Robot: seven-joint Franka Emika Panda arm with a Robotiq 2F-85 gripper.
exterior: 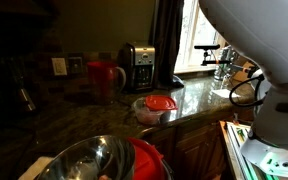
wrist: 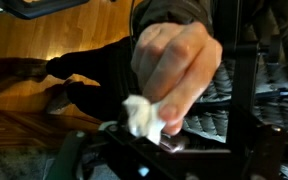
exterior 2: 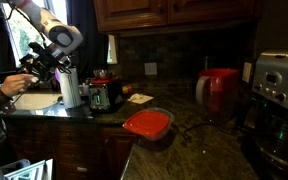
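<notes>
In the wrist view a person's hand (wrist: 174,70) reaches in from above. A crumpled white piece (wrist: 144,118), perhaps tissue or cloth, is pinched in its fingertips. My gripper shows as dark shapes at the lower edge. Its fingers appear spread wide, one on each side of the hand, and nothing is visibly clamped. Whether the white piece touches the gripper is hard to tell. At the far left of exterior view 2, my gripper (exterior 2: 32,68) is raised near the window, away from the counter. A red lid (exterior 2: 147,123) lies on a clear bowl on the counter.
Exterior view 1 shows a metal bowl (exterior: 87,160) at the near edge, a red pitcher (exterior: 103,77) and a silver appliance (exterior: 139,68) farther back. The dark counter (exterior: 64,128) has free room between them. A wooden floor (wrist: 84,50) lies below the gripper.
</notes>
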